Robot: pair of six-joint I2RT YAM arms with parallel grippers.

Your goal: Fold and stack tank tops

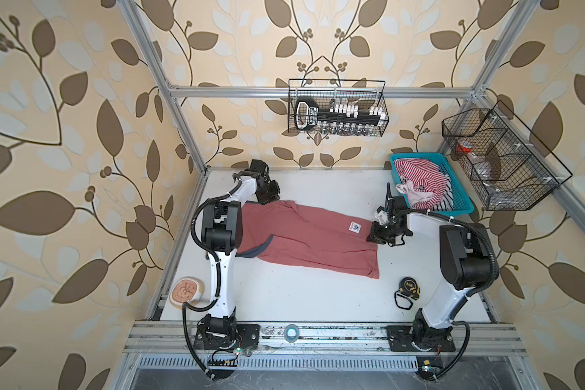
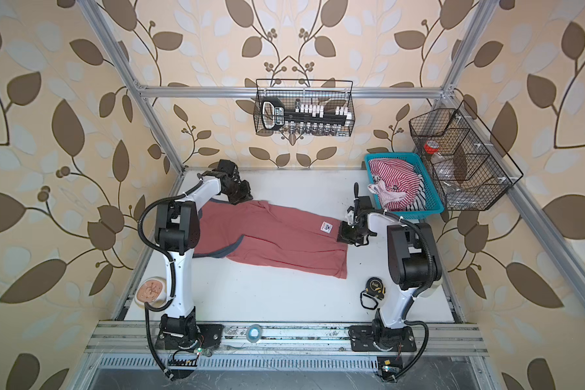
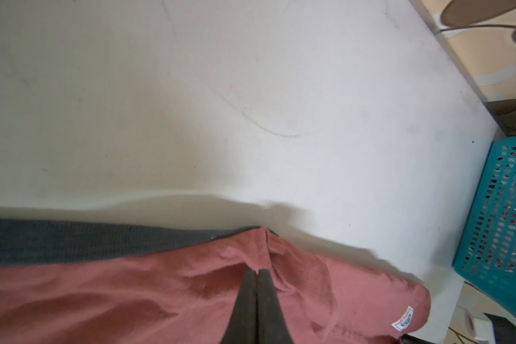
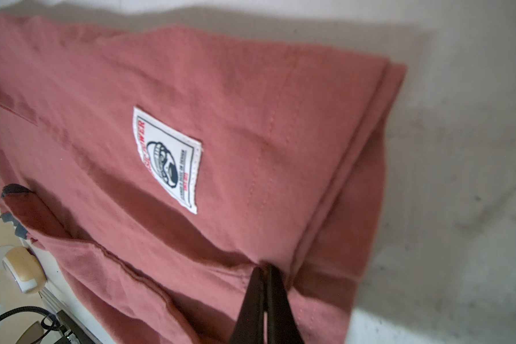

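Note:
A red tank top (image 1: 305, 237) with dark grey trim lies lengthwise across the white table, partly folded, its white label (image 4: 169, 159) facing up. At its far edge on the left, my left gripper is shut over a raised crease beside the dark trim; whether cloth is pinched between its tips cannot be made out. My right gripper is shut at the layered right-hand hem, where folds gather into its fingertips. The left arm covers part of the shirt's left end in the top left view.
A teal basket (image 1: 462, 195) with striped clothing (image 1: 422, 178) stands back right. Near the front lie a black tape measure (image 1: 409, 286) and a round pinkish container (image 1: 186, 292). Bare table shows behind and in front of the shirt.

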